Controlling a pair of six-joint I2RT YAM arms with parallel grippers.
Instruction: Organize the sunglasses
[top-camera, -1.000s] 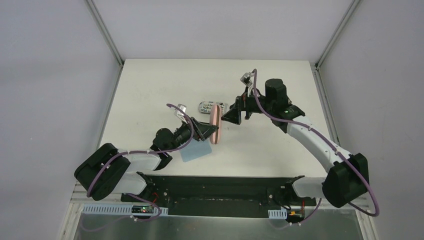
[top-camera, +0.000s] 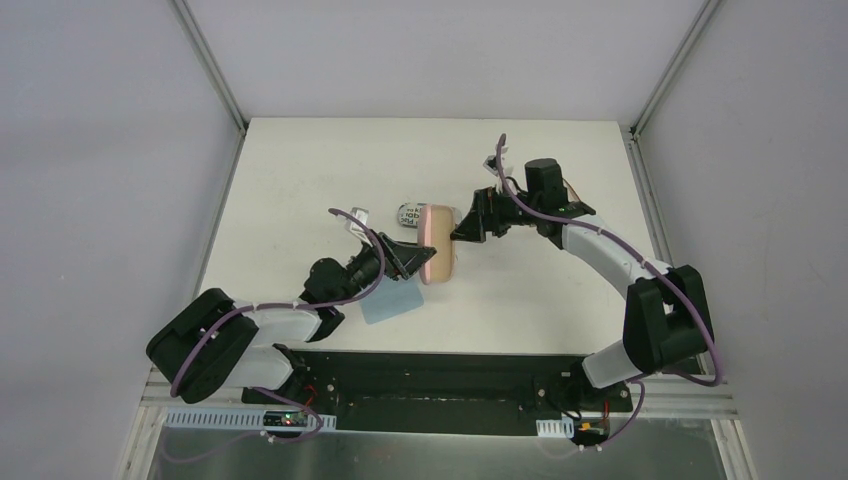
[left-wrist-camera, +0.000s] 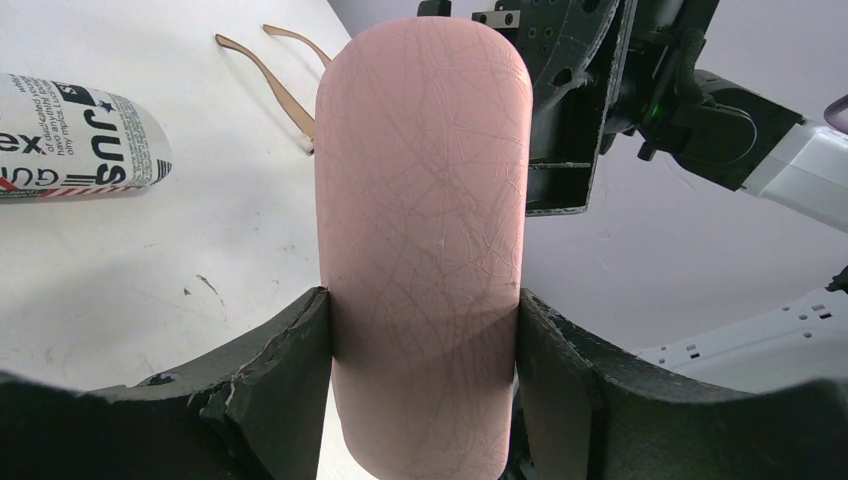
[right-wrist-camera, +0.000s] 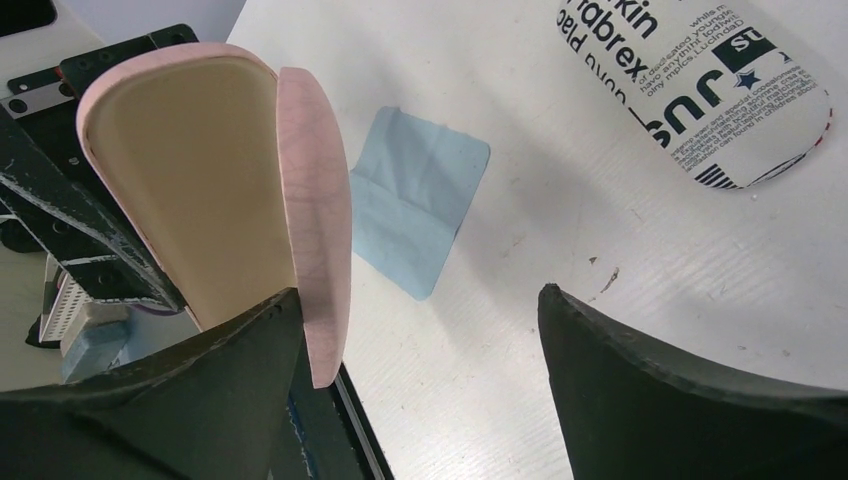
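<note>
A pink glasses case (top-camera: 437, 243) with a beige lining (right-wrist-camera: 185, 170) is held up over the table by my left gripper, shut on it. In the right wrist view the case stands opened, its pink lid beside the lined shell. My right gripper is open, its left finger at the case's edge. A blue cloth (top-camera: 390, 308) lies on the table below. Tan sunglasses temples (left-wrist-camera: 275, 80) show behind the case in the left wrist view; the rest of them is hidden.
A printed white can-shaped cylinder (top-camera: 410, 213) lies on the table (top-camera: 300, 170) behind the case. The back and left of the white table are clear. Walls stand around the table.
The case has gone from nearly closed to open, showing its beige inside. My right arm has shifted slightly left; my left gripper has barely moved.
</note>
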